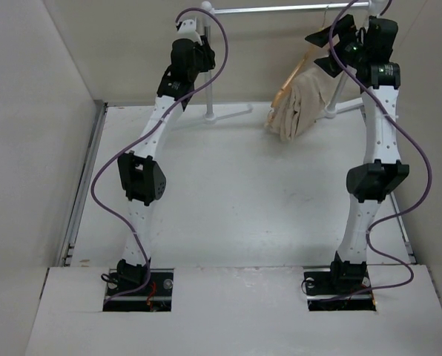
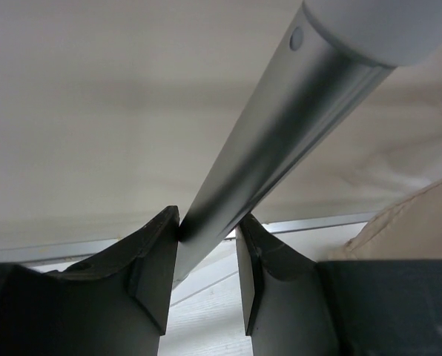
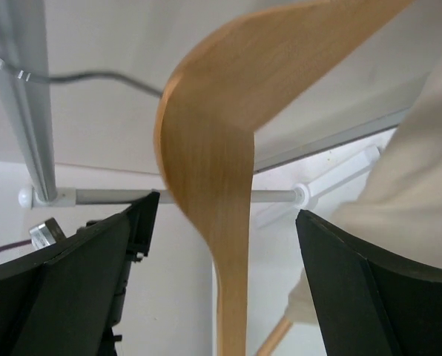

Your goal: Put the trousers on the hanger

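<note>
Beige trousers [image 1: 299, 104] are draped over a wooden hanger [image 1: 289, 81] below the right end of the rail. In the right wrist view the hanger's curved wood [image 3: 206, 148] passes between the spread fingers of my right gripper, with a gap on both sides. Its metal hook [image 3: 95, 76] runs toward the rail, and part of the cloth [image 3: 399, 200] shows at the right. My left gripper is shut on the rack's grey metal post [image 2: 258, 141], at the rack's left end. In the top view the arm partly hides that hold.
Overhead, the rail [image 1: 288, 9] spans between the two posts. A white foot [image 1: 232, 116] juts from the left post along the floor. Bare white floor [image 1: 243, 200] lies open between the arms, with walls on both sides.
</note>
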